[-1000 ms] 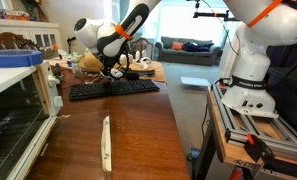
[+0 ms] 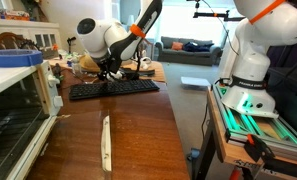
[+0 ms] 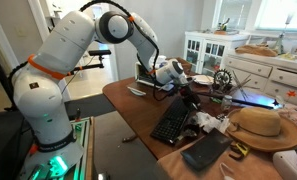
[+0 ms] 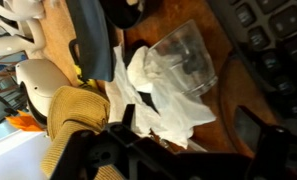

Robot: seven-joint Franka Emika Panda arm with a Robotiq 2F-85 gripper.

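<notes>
My gripper stands open with no object held between its fingers. Below it in the wrist view lies a crumpled white tissue or cloth (image 4: 170, 110). A clear plastic container (image 4: 188, 58) sits beside the tissue, toward the keyboard. The black keyboard (image 4: 278, 45) fills the upper right of that view; in exterior view 1 the keyboard (image 2: 98, 90) lies across the far part of the table. Exterior view 2 shows the gripper (image 3: 191, 100) above the keyboard's far end, with the white tissue (image 3: 216, 125) near it.
A woven hat (image 3: 256, 125) and a black tray (image 3: 206, 150) lie close to the tissue. A light strip (image 2: 106, 145) rests on the otherwise bare near tabletop. A white toaster oven with a roll of blue tape on top stands along the left.
The keyboard has stayed put.
</notes>
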